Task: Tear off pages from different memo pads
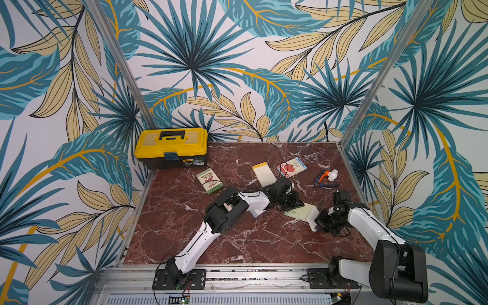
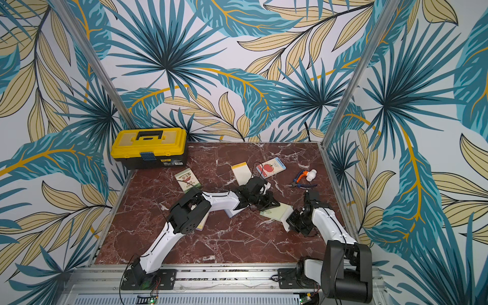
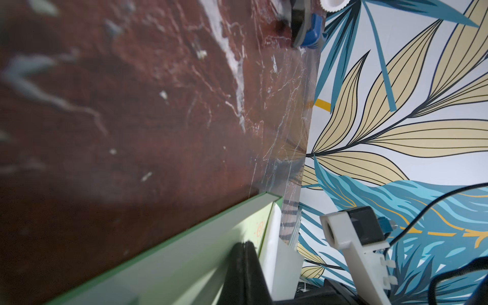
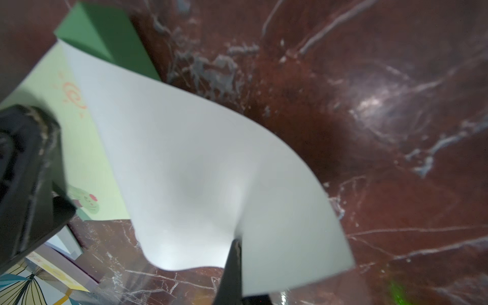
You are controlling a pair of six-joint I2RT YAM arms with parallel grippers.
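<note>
The green memo pad [image 1: 297, 212] lies on the table between my two grippers. Its top page [image 4: 188, 167] is lifted at one end, curled over white side up, and still meets the pad along the green bound edge [image 4: 109, 43]. Shut on that page's free corner is my right gripper, just right of the pad. My left gripper is shut with nothing seen between its fingers; its tips rest on or just over the pad's pale green face [image 3: 203, 269]. In the top left view the left gripper [image 1: 299, 204] covers the pad's far left corner.
Further pads lie around: a brown-and-green one [image 1: 209, 180], an orange-topped one [image 1: 263, 174] and a red-and-blue one [image 1: 292, 166]. Pliers [image 1: 323, 182] sit at the back right, a yellow toolbox [image 1: 171, 145] at the back left. The front of the table is clear.
</note>
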